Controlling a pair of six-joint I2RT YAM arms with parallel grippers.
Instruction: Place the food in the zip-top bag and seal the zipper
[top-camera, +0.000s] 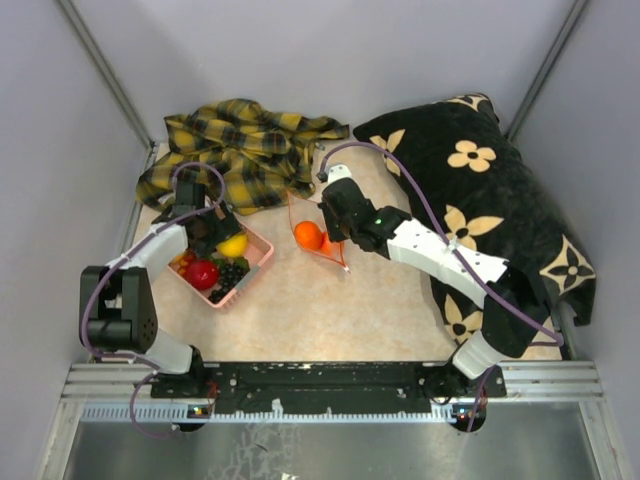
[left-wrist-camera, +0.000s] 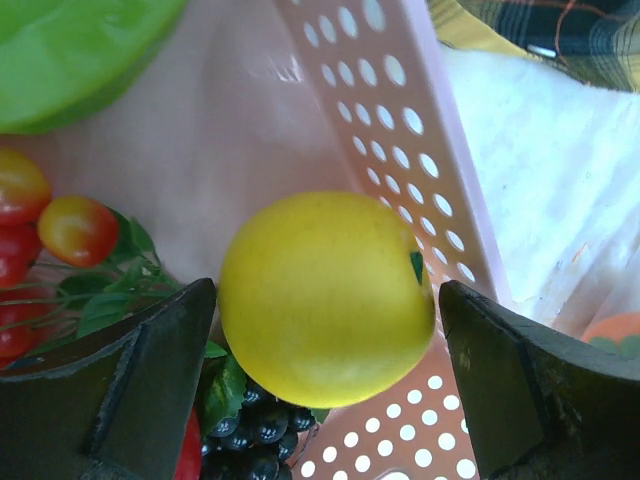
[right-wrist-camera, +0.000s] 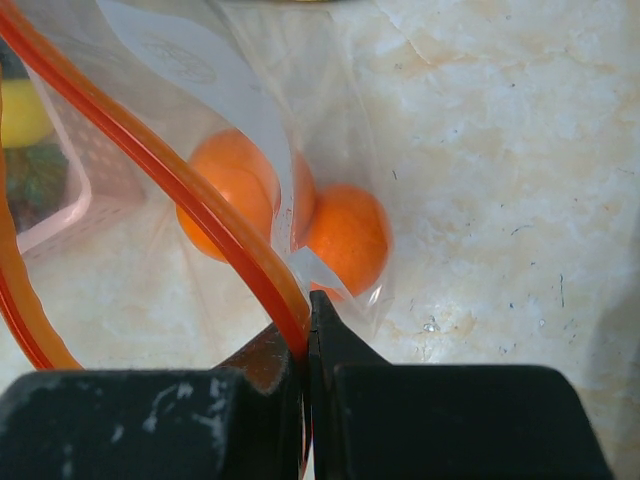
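Note:
A pink basket (top-camera: 255, 278) holds a yellow fruit (left-wrist-camera: 320, 295), a red fruit (top-camera: 200, 273), grapes (left-wrist-camera: 262, 430), cherry tomatoes (left-wrist-camera: 75, 228) and something green (left-wrist-camera: 70, 55). My open left gripper is over the basket, its fingers either side of the yellow fruit. The clear zip top bag (right-wrist-camera: 330, 120), orange-rimmed, lies on the table with two orange fruits (right-wrist-camera: 345, 240) inside. My right gripper is shut at the bag's rim, the orange zipper edge running into its fingertips.
A plaid cloth (top-camera: 240, 150) lies along the back left, a black flowered cushion (top-camera: 500, 200) along the right. The front middle of the table (top-camera: 340, 320) is clear.

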